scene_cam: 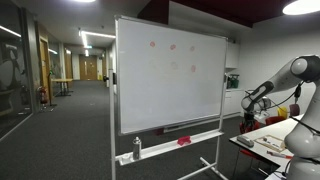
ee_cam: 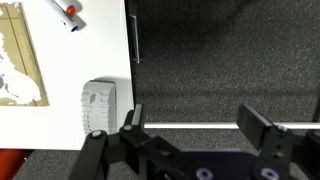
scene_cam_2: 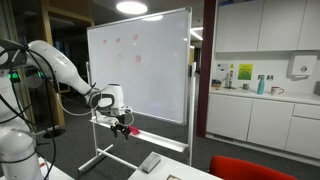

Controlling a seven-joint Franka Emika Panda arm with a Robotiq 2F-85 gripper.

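My gripper is open in the wrist view. Its two dark fingers stand wide apart, with dark carpet and a thin white bar showing between them. In the second exterior view, the gripper (scene_cam_2: 124,130) hangs in front of the whiteboard (scene_cam_2: 140,65), beyond the white table's edge. A grey ridged block (ee_cam: 98,108) lies on the white table (ee_cam: 60,128), right of the gripper and apart from it. A silver pen-like thing with a red spot (ee_cam: 63,17) is at the table's top edge in that view, near a brown-edged board (ee_cam: 22,62).
The whiteboard's lower ledge holds a grey bottle (scene_cam: 137,148) and a red item (scene_cam: 184,141). Red chairs (scene_cam_2: 250,168) stand by the table. White cupboards (scene_cam_2: 255,130) line the back wall. Open carpet (scene_cam: 70,135) lies left of the whiteboard.
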